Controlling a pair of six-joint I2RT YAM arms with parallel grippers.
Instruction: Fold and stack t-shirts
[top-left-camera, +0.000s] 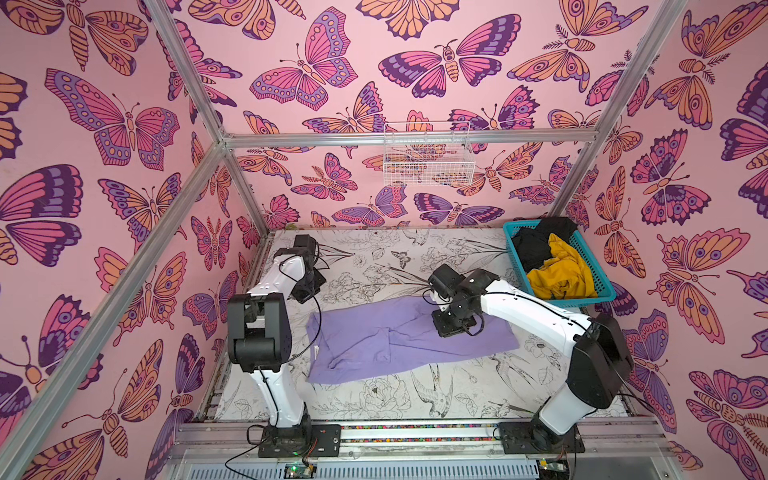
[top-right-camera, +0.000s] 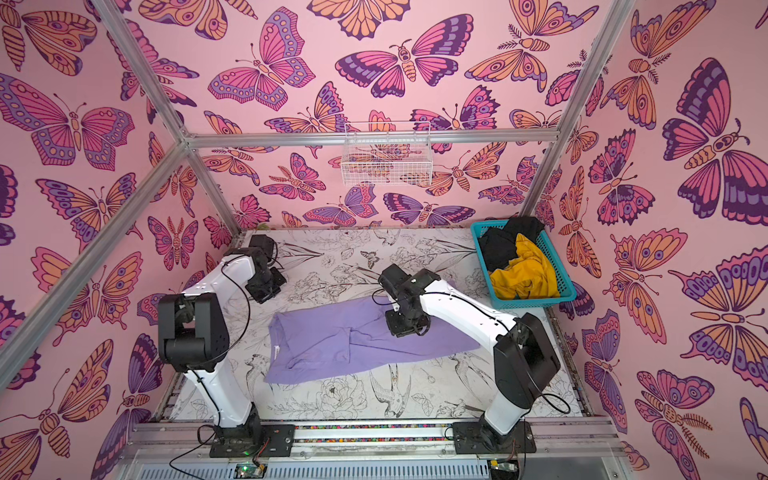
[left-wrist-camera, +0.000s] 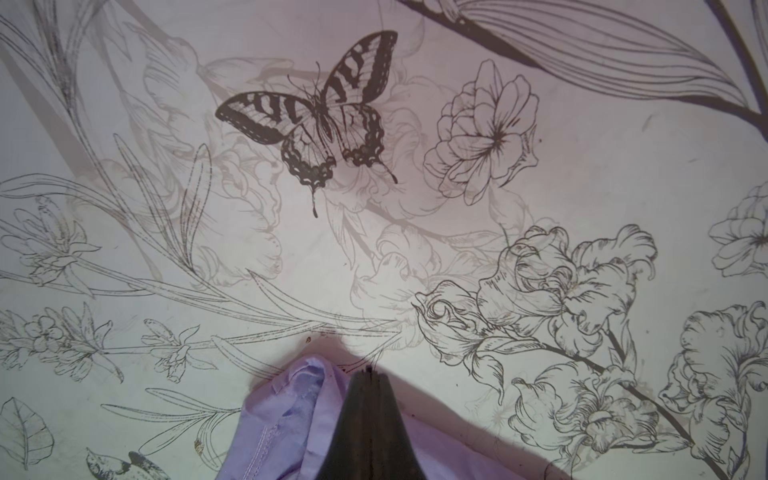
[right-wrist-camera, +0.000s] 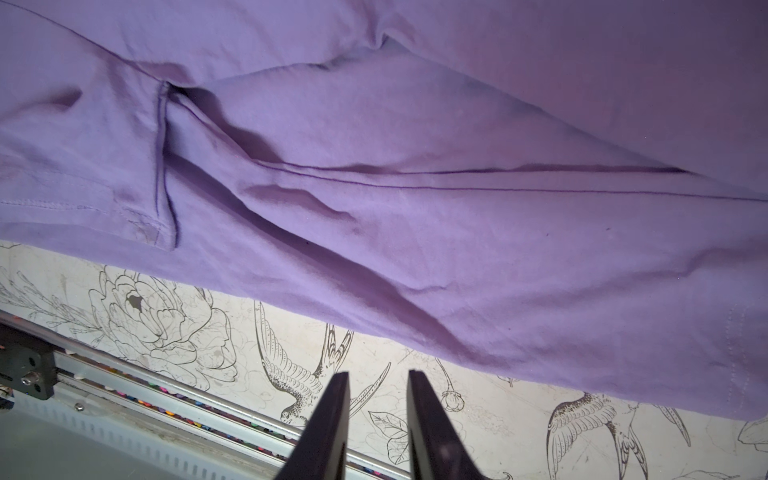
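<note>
A purple t-shirt (top-left-camera: 376, 344) lies on the table as a long strip, folded over and somewhat wrinkled. In the left wrist view, a bunched corner of the shirt (left-wrist-camera: 276, 412) shows just left of my left gripper. That gripper's fingers are shut together, with no cloth visible between their tips. From above, the left gripper is just past the shirt's back left corner. My right gripper is open and empty, hovering over the shirt's right half in the top views. Its own wrist view has the shirt's front edge beyond the fingertips.
A teal basket (top-left-camera: 569, 302) at the back right holds a black garment (top-left-camera: 528, 246) and a yellow garment (top-left-camera: 564, 276). Bare patterned table lies behind the shirt and along its front. A white wire rack (top-left-camera: 428, 172) hangs on the back wall.
</note>
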